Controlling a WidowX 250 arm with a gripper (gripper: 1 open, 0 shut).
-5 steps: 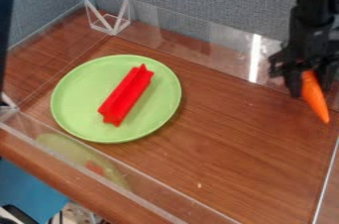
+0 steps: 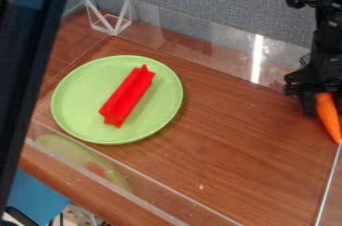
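My gripper (image 2: 315,86) is at the right edge, partly out of frame, shut on an orange carrot (image 2: 330,118) that hangs below it near the clear side wall. A red star-shaped bar (image 2: 126,96) lies on a green plate (image 2: 83,86) at the left of the wooden surface.
Clear low walls (image 2: 190,45) edge the wooden surface (image 2: 225,160), with a white frame piece (image 2: 108,18) at the back left corner and a grey padded panel behind. The middle and front right of the surface are clear. A dark vertical edge fills the upper left.
My gripper has shifted right with the carrot, toward and partly past the right edge of the view. The plate and red bar have not moved.
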